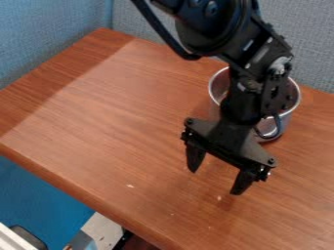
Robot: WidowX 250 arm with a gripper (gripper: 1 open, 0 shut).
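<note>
My gripper (214,176) is open, hanging low over the front-right part of the wooden table, with nothing visible between its two dark fingers. Behind the gripper and arm stands a silver metal bowl or pot (290,97), largely hidden by them; its contents are not visible from here.
The table is clear to the left and in the middle. Its front-left edge drops to a blue floor (33,200), where a white and metal fixture sits at the bottom left. Blue-grey padded walls stand behind.
</note>
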